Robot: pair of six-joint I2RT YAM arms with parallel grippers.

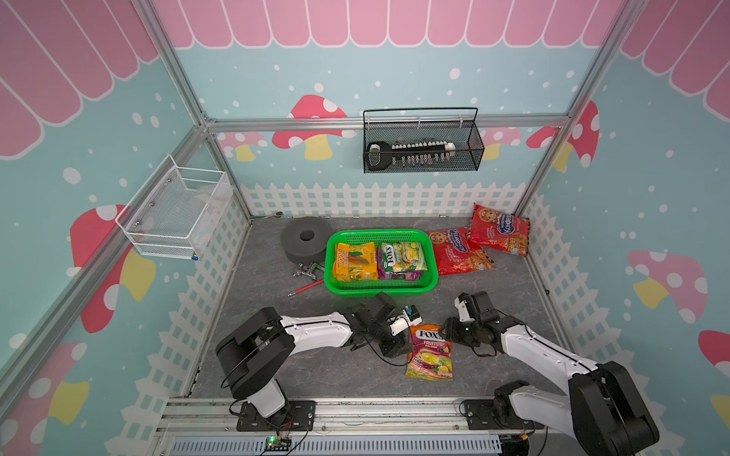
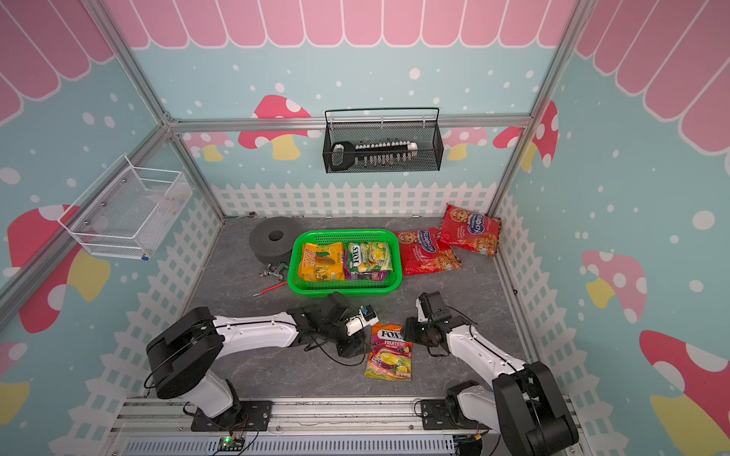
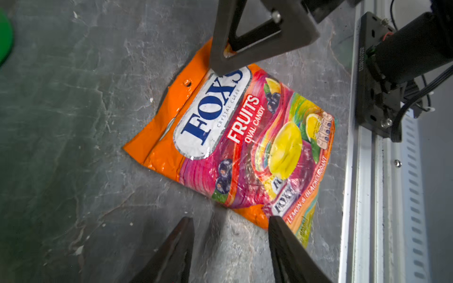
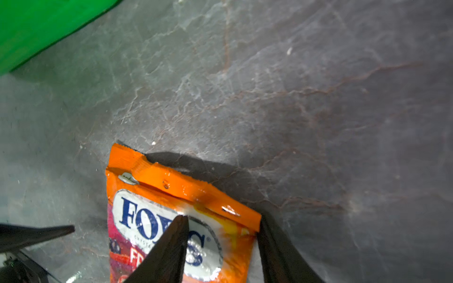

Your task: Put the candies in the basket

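An orange and pink Fox's candy bag (image 1: pixel 430 355) lies flat on the table in front of the basket. My right gripper is part open over its top corner, one finger above the bag's face and the other just past its edge. Along the bag's left side, my left gripper stands open, the near edge of the bag just ahead of its fingertips and nothing clearly between them. The green basket (image 1: pixel 331 285) holds a yellow candy bag (image 1: pixel 355 262) and a green-white Fox's bag (image 1: pixel 403 257), with a purple bag (image 1: pixel 398 275) partly hidden beneath.
Two red snack bags (image 1: pixel 457 250) lie right of the basket. To its left are a dark grey ring (image 1: pixel 307 240), a metal tool and a red stick (image 1: pixel 305 288). Bare table separates the basket from the arms.
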